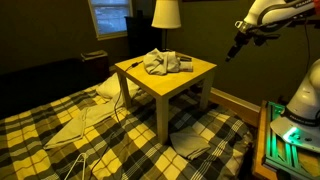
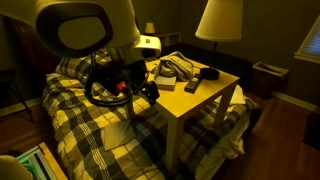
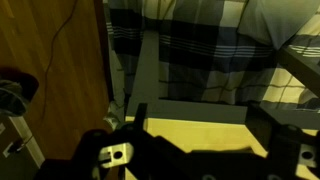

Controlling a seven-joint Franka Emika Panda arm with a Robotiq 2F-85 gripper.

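My gripper hangs in the air right of a small light-wood table, above tabletop height and apart from everything. In the wrist view the gripper stands open, its dark fingers wide apart with nothing between them. Beyond them lies the yellow tabletop edge. On the table sits a crumpled grey cloth. Exterior view 2 also shows a greyish box-like item beside the cloth and a dark remote-like object. The arm covers part of that view.
Plaid bedding spreads around and under the table, with pale cloths lying on it. A lamp stands behind the table. Wooden floor shows at the wrist view's left. The tabletop's near part is bare.
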